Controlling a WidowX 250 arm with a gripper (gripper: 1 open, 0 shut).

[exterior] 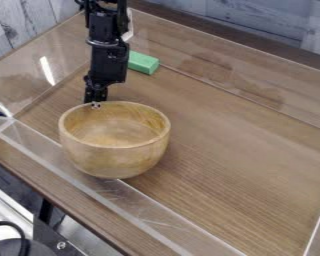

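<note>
A black robot arm comes down from the top left, its gripper (96, 104) low at the back rim of a large wooden bowl (113, 152). The fingertips are small and dark against the rim, and whether anything is between them is too small to see. The gripper appears shut.
A green block (141, 62) lies behind the arm to the right. The wooden table (238, 150) is bare across the right and middle. Its left edge, with a clear strip along it, runs near the bowl, and a blue object shows at the far left.
</note>
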